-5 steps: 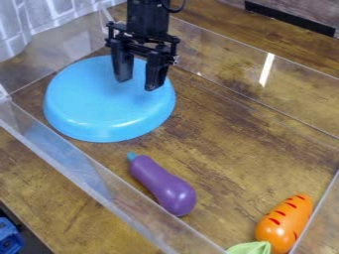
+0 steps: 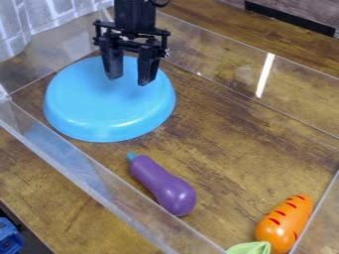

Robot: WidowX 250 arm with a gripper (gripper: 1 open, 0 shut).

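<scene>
My black gripper [image 2: 130, 67] hangs over the back half of a light blue disc [image 2: 106, 107], a plate or lid lying at the left of the wooden tray area, its two finger parts apart with no object visible between them. A purple toy eggplant [image 2: 163, 184] lies in front of the disc, and an orange toy carrot [image 2: 283, 221] with a pale green top lies at the lower right.
Clear low walls surround the wooden floor [image 2: 225, 149], whose middle and right are free. A blue object [image 2: 8, 236] sits outside the wall at the lower left.
The gripper has shifted slightly left and up over the disc. The disc, eggplant and carrot look unmoved.
</scene>
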